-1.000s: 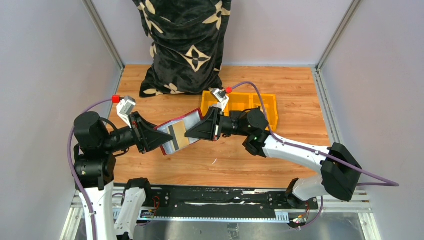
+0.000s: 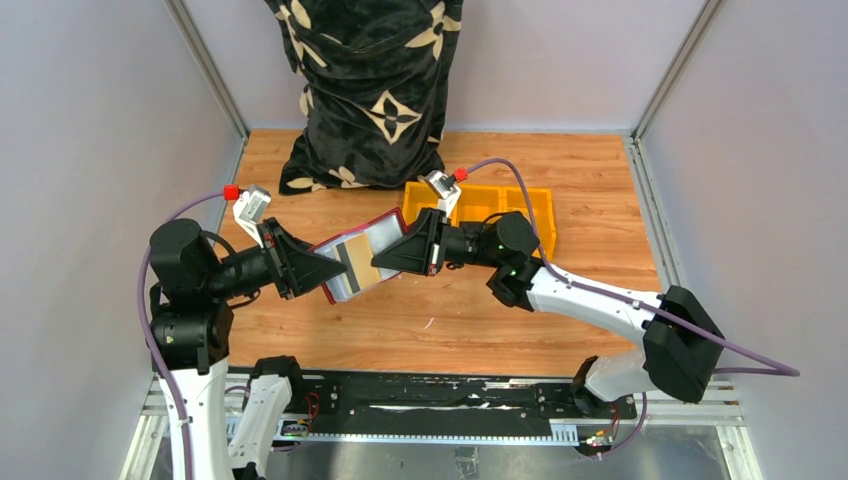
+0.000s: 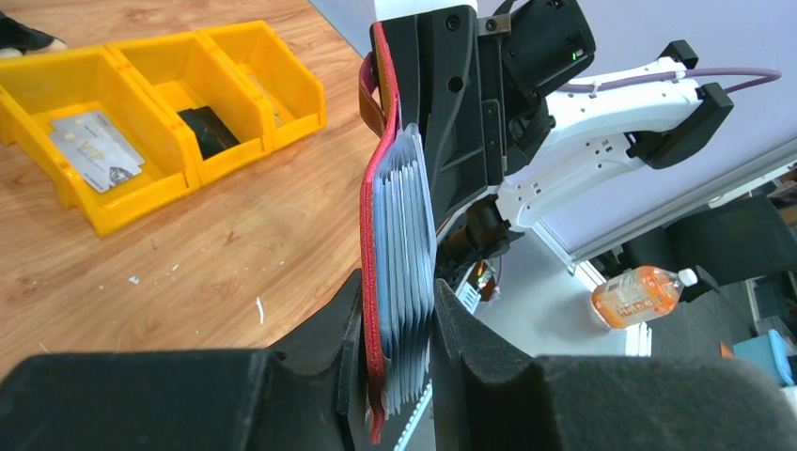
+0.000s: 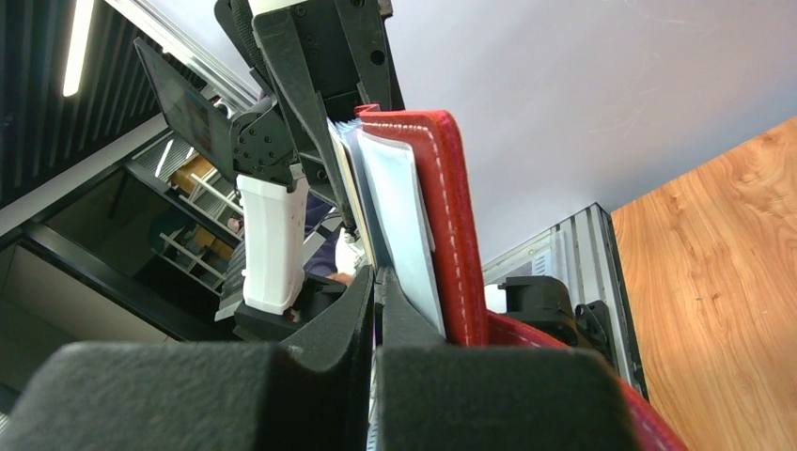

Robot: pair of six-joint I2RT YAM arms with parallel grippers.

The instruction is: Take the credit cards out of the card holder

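The red card holder [image 2: 350,285], with clear sleeves and tan and dark cards, is held level between both arms in the top view. My left gripper [image 2: 331,267] is shut on it; in the left wrist view its stack of sleeves [image 3: 402,263] stands edge-on between the fingers. My right gripper [image 2: 384,258] is at the holder's other side. In the right wrist view it is shut, its tips at the edge of the sleeves beside the red cover [image 4: 449,216]; whether anything thin sits between them is hard to tell.
A yellow three-compartment bin [image 2: 540,205] stands at the back right, with cards and a dark item in it in the left wrist view. A patterned dark cloth [image 2: 360,90] hangs at the back. The front of the wooden table [image 2: 430,340] is clear.
Both arms and the holder are almost still; the arms have shifted very slightly in the top view.
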